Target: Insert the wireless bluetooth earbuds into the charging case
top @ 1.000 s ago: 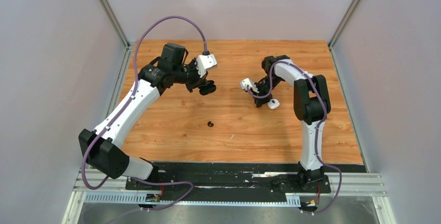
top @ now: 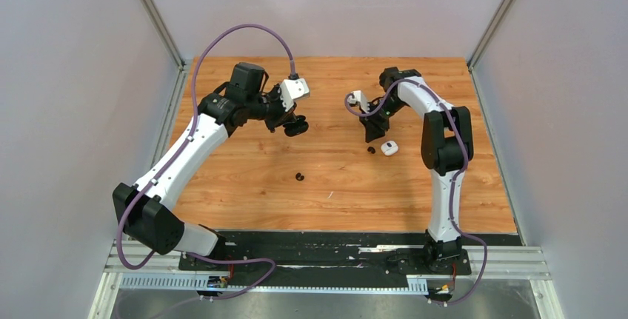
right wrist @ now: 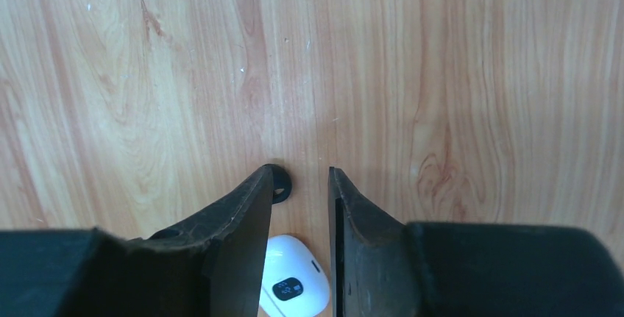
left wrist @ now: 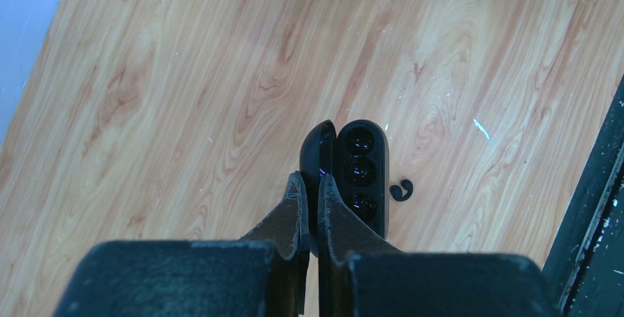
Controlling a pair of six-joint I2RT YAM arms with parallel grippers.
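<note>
The open black charging case [top: 295, 128] hangs at my left gripper; in the left wrist view it has three dark round recesses [left wrist: 360, 171], and my fingers are shut at its lid side. A small black earbud [top: 300, 176] lies on the table below, also in the left wrist view [left wrist: 402, 190]. Another black earbud [top: 371, 149] lies just in front of my right gripper, partly behind a finger in the right wrist view [right wrist: 281, 183]. My right gripper is part open, its fingers above the table, nothing seen held.
A white object [top: 389, 148] with a dark oval sits beside the right earbud [right wrist: 298, 276]. The wooden table's front is clear [top: 355, 208]; pale walls bound both sides.
My right gripper has moved back, away from the white object, uncovering the black earbud on the table. The left arm and case look unchanged.
</note>
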